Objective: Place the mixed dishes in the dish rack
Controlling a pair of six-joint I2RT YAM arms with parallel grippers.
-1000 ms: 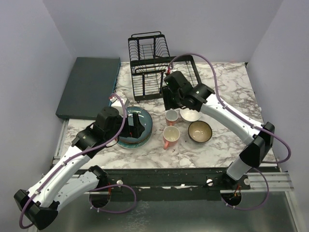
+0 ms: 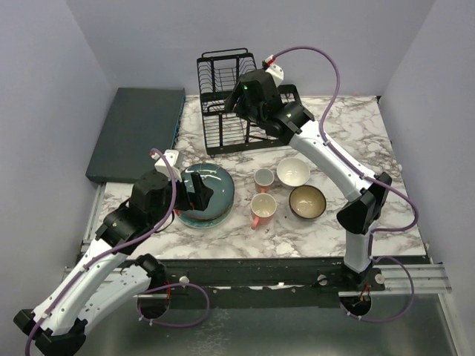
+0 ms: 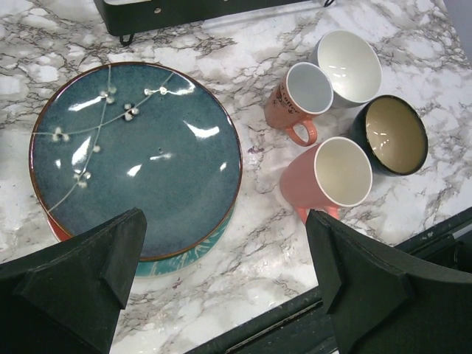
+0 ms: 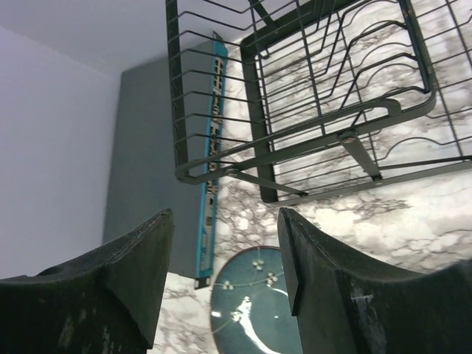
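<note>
A teal plate [image 3: 136,162] tops a stack on the counter. To its right stand a small pink mug [image 3: 284,110], a larger pink mug [image 3: 302,184], a white bowl [image 3: 346,66] and a dark-rimmed tan bowl [image 3: 391,133]. My left gripper is open over the plate stack, empty. The black dish rack [image 4: 258,147] has an upper tier and a lower tier, with no dishes visible in it. My right gripper is raised at the rack's front, its fingers apart with nothing visible between them.
A dark grey board [image 2: 133,133] lies at the left. The counter [image 2: 356,141] is clear to the right of the bowls. Walls bound the back and sides.
My right gripper has risen from near the mugs toward the back, up at the rack. My left gripper has shifted slightly left over the plates.
</note>
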